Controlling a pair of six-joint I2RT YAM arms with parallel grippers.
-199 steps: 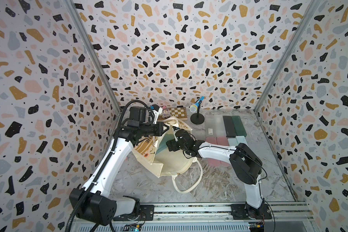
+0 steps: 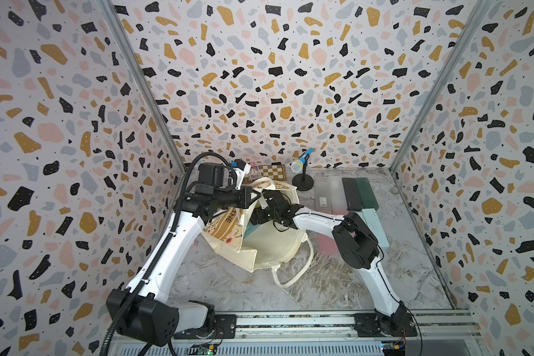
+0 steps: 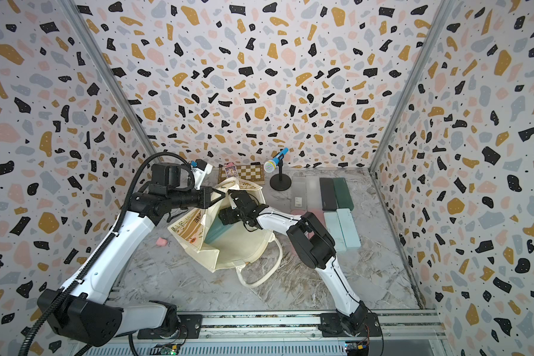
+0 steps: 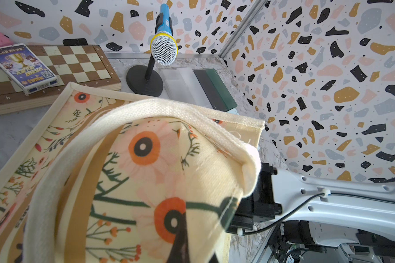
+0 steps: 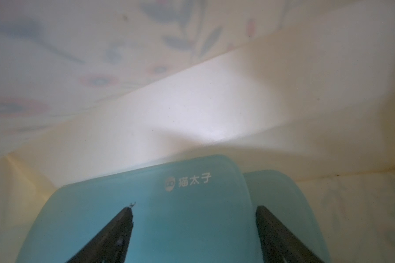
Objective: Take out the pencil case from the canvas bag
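Note:
The canvas bag (image 2: 276, 243) stands open on the table, cream inside with a floral print outside. My left gripper (image 2: 255, 195) is shut on the fabric at its upper edge; in the left wrist view the cloth (image 4: 201, 210) runs between the fingertips. Inside lies a blue-green pencil case (image 5: 197, 195) with small white lettering, and a second one (image 5: 280, 197) of the same colour shows behind its right edge. My right gripper is down in the bag, fingers apart over the nearer case. Its right finger (image 5: 265, 219) is by the case's right edge. Contact cannot be told.
A microphone on a black stand (image 2: 303, 179) and a chessboard (image 2: 273, 172) are behind the bag. Flat cases in grey, black, green, pink and pale blue lie to the right, partly under my right arm, including a dark green case (image 2: 365, 193). The front table is clear.
My right gripper has moved left and deeper into the bag, its arm following. The bag's opening has shifted slightly. My left arm has stayed almost still.

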